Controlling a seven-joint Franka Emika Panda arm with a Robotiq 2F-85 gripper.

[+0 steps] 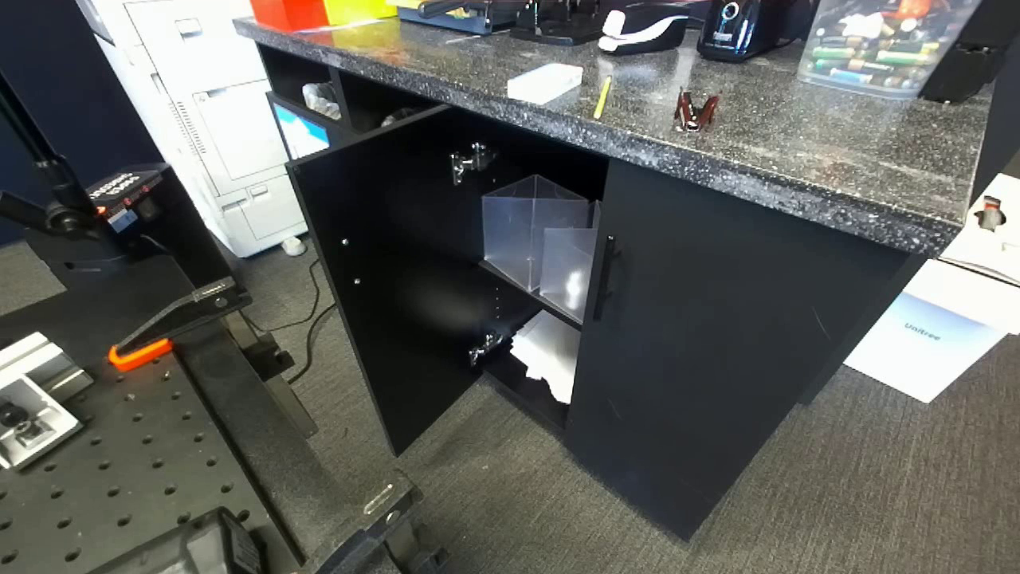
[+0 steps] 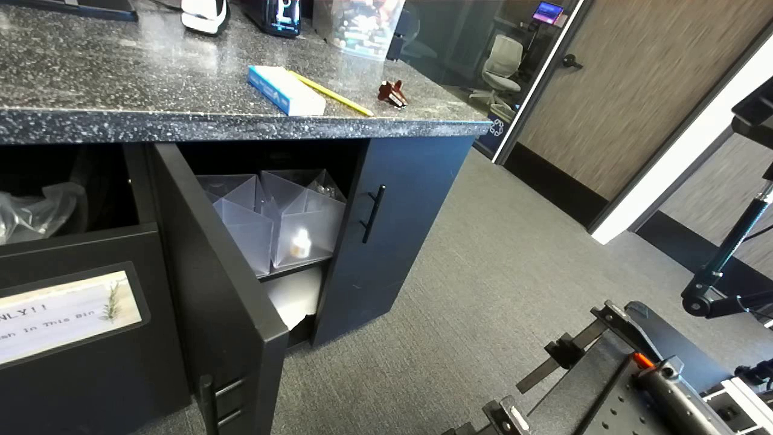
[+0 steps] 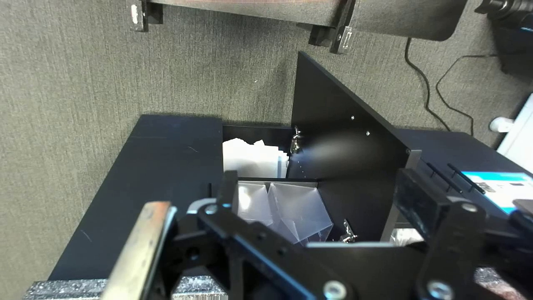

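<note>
In the wrist view my gripper stands open, its two black fingers (image 3: 418,204) far apart and nothing held between them. Beyond them, seen upside down, is the black cabinet with one door (image 3: 344,130) swung wide open. Clear plastic holders (image 3: 300,207) fill its upper shelf, and a stack of white paper (image 3: 252,157) lies in the lower space. The other door (image 1: 727,316) is shut, with a dark bar handle (image 1: 605,277) along its edge. Neither exterior view shows the gripper.
On the speckled countertop (image 1: 832,163) are a white-and-blue box (image 2: 286,90), a yellow pencil (image 2: 333,94), a brown staple remover (image 2: 392,94) and a tub of markers (image 1: 870,53). A perforated work table (image 1: 124,478) stands opposite, with carpet free between.
</note>
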